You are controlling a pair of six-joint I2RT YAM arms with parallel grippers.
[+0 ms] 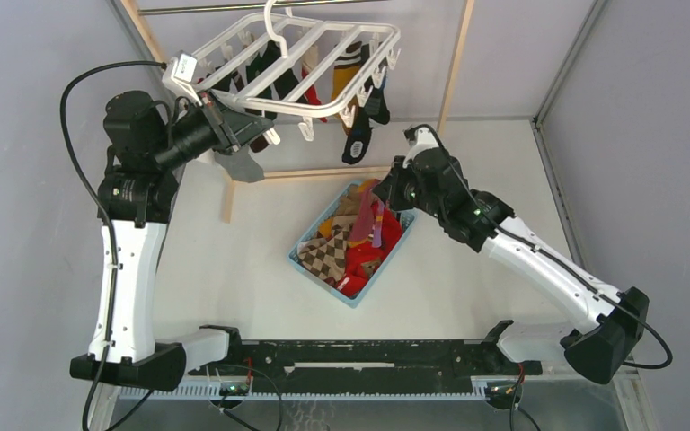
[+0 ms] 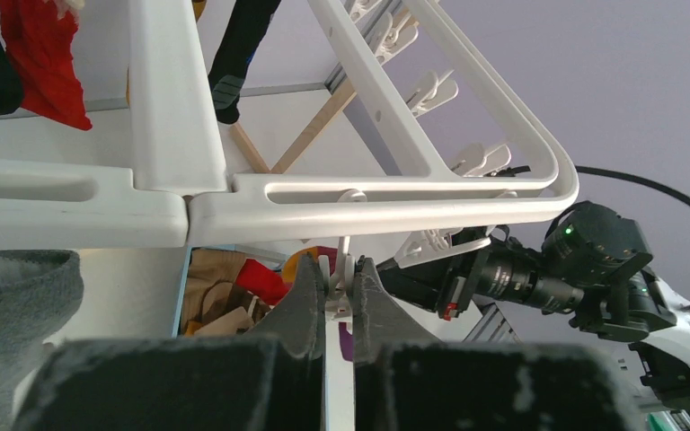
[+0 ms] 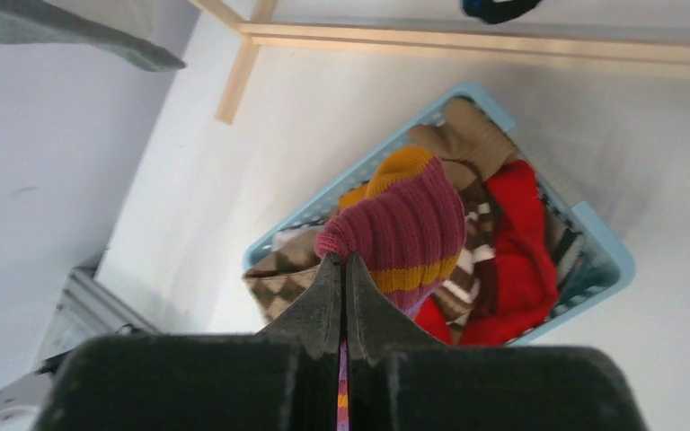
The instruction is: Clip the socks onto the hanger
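The white hanger (image 1: 301, 54) is at the top of the top view, with socks hanging below it. My left gripper is at its front bar, shut on a white clip (image 2: 342, 256). A maroon-and-yellow striped sock (image 3: 400, 224) is pinched in my right gripper, its fabric passing between the tips. The sock drapes over the light blue basket (image 1: 402, 232), where checked and red socks (image 1: 359, 260) lie. Near the middle of the top view, the right gripper (image 1: 386, 190) sits between basket and hanger.
A grey sock (image 2: 31, 314) hangs close to the left gripper. Black socks (image 1: 358, 135) dangle above the basket's far end. Free clips (image 2: 436, 94) line the hanger's right side. A wooden frame (image 1: 323, 173) stands behind the basket, and the right-hand floor is clear.
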